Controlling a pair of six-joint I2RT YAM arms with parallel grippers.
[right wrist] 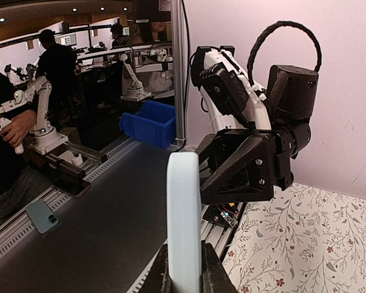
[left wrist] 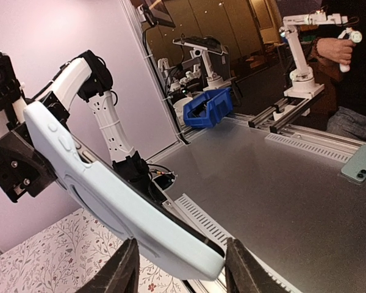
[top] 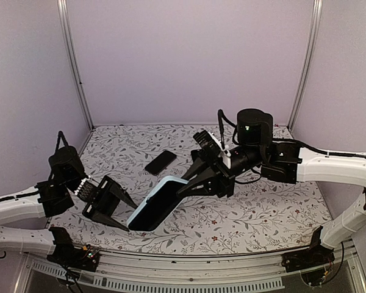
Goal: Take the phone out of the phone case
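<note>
A pale case with a black phone face [top: 160, 202] hangs tilted above the table between the grippers. My right gripper [top: 186, 183] is shut on its upper end; in the right wrist view the case [right wrist: 184, 220] stands edge-on between the fingers. My left gripper [top: 125, 215] is at the lower end. In the left wrist view the case's lower corner [left wrist: 201, 256] sits at the fingertips, one each side, and the case runs up and left to the right gripper.
Another dark phone-like slab [top: 160, 162] lies flat on the patterned table [top: 232, 220], back left of centre. Walls [top: 189, 61] enclose the back and sides. The front of the table is clear.
</note>
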